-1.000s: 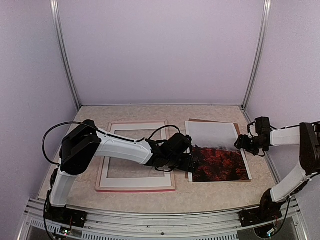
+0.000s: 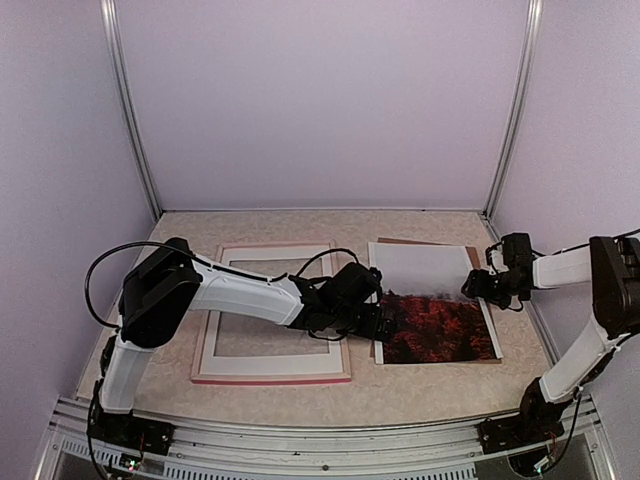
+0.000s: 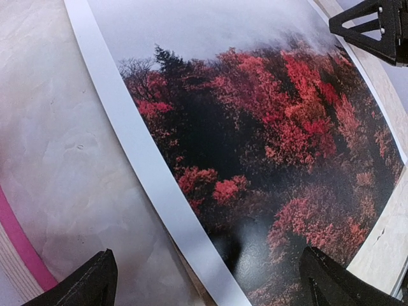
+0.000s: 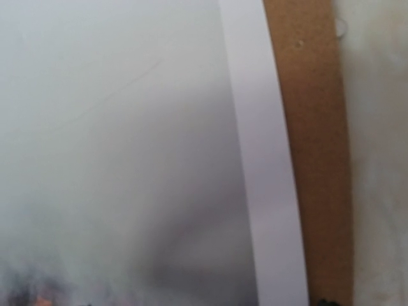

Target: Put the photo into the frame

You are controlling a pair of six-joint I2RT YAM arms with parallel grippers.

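Observation:
The photo [image 2: 440,330], misty above and red trees below, lies flat on a brown backing board [image 2: 400,241] at the right. Its white left border [image 3: 148,162] runs down between the fingers of my left gripper, which is open over that edge and holds nothing. My right gripper [image 2: 474,288] is at the photo's right border [image 4: 268,153]; in the right wrist view only specks of its fingertips show, set apart at the bottom edge. Whether it touches the photo is hidden. To the left, the pale pink frame [image 2: 270,380] lies flat, partly under my left arm.
Bare tabletop [image 2: 420,388] shows in front of the photo and along the back. A metal rail [image 2: 330,437] borders the front, and walls close in the back and both sides. The left arm [image 2: 240,292] stretches across the frame.
My right gripper has moved slightly left over the photo's right edge. The photo has shifted a little left on the board. The left arm has stayed still.

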